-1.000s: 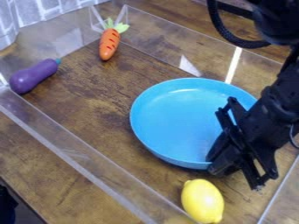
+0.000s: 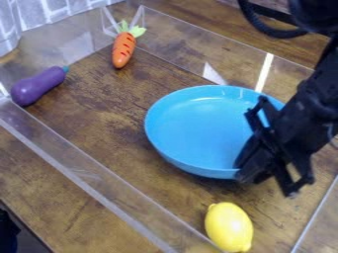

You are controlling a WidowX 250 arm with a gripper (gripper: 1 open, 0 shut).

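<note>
A blue bowl (image 2: 199,128) is tilted in the middle, its near right rim raised off the wooden surface at my gripper. My black gripper (image 2: 271,158) is at the bowl's right rim, low and partly over it; whether its fingers are open or shut, or hold anything, is unclear.
A yellow lemon (image 2: 228,226) lies below the bowl. An orange carrot (image 2: 125,46) lies at the back, a purple eggplant (image 2: 38,86) at the left. Clear plastic walls border the area. The wood left of the bowl is bare.
The gripper and arm have shifted slightly up and to the right from their lower place near the lemon. The bowl appears to have moved slightly left.
</note>
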